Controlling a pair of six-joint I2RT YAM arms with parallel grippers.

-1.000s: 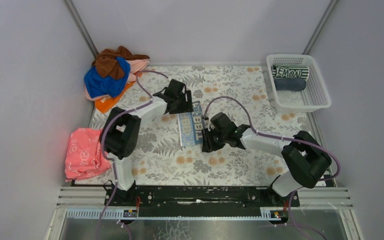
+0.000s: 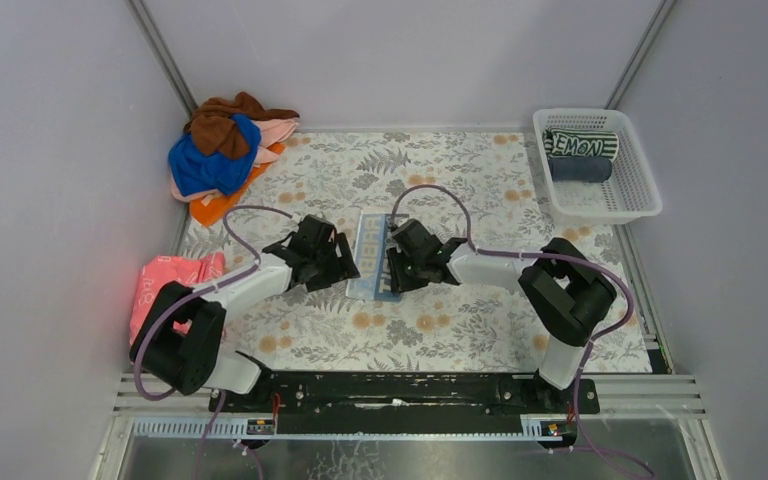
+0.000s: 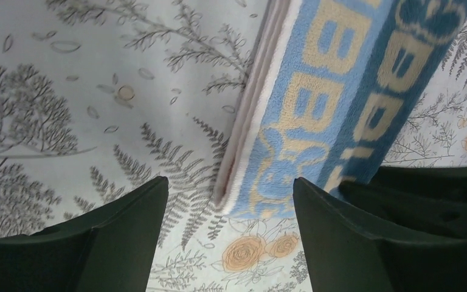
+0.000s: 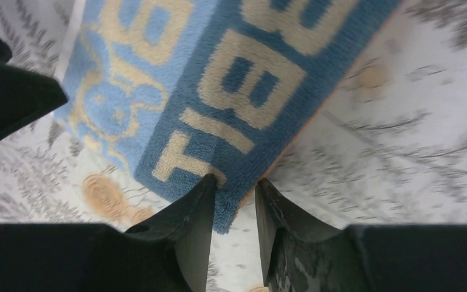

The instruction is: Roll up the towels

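A folded towel [image 2: 369,245], light blue on one side and dark blue on the other with tan lettering, lies flat mid-table as a narrow strip. In the left wrist view, my left gripper is open, its fingers spread about the pale layered edge of the towel's near end. On the dark side, my right gripper is a narrow way open. Its fingers [image 4: 204,194] flank the towel's dark edge by the near corner; whether they touch it I cannot tell. Dark finger parts of the other arm enter each wrist view.
Crumpled towels [image 2: 222,155] are heaped at the back left. A pink towel [image 2: 165,295] lies behind my left arm. The white basket [image 2: 610,212] at the back right holds two rolled towels. Patterned table is bare behind and in front of the folded towel.
My left gripper has come down from the towel's far end to its left side. The right gripper has shifted left against the towel, whose dark edge now sits further left.
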